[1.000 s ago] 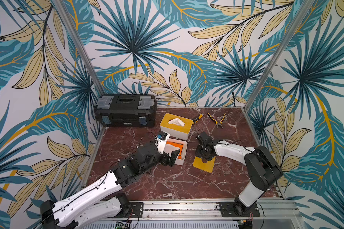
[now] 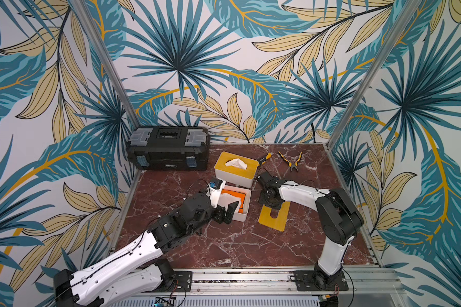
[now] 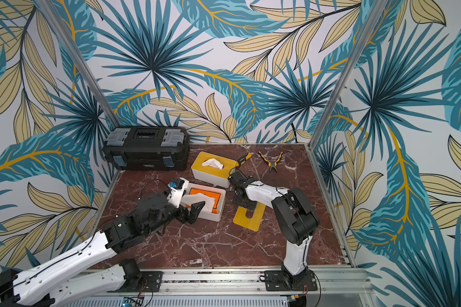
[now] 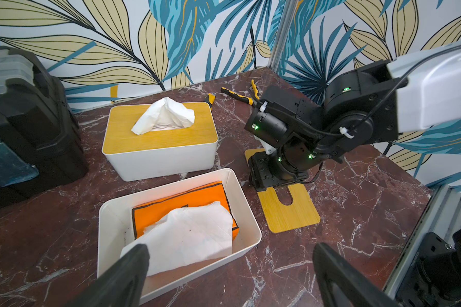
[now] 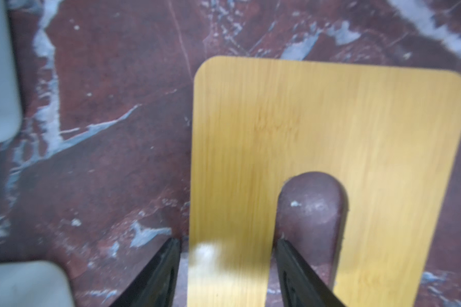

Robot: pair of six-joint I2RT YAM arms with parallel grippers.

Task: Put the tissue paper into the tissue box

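A white open tissue box [image 4: 103, 217] holds an orange tissue pack [image 4: 189, 200] with white tissue [image 4: 194, 240] bunched over it. My left gripper is open above the box's near side, with nothing between its widely parted fingers. Flat on the table, right of the box, lies a yellow wooden lid [image 5: 230, 128] with a rounded slot in it. In the right wrist view, my right gripper points down at the lid, one finger on each side of its left strip, the tips slightly apart from the wood. Their height above the table is unclear.
A second box with a wooden lid [image 2: 229, 164] and tissue poking out stands just behind the open one. Farther back are yellow-black pliers [image 2: 291, 162] and another yellow-black tool [image 2: 264, 159]. A black toolbox [image 2: 168, 148] occupies the back left. The table's front is clear.
My right arm has shifted left and slightly back over the lid, uncovering more of its slot. The left arm has barely moved, and box and lid lie where they were.
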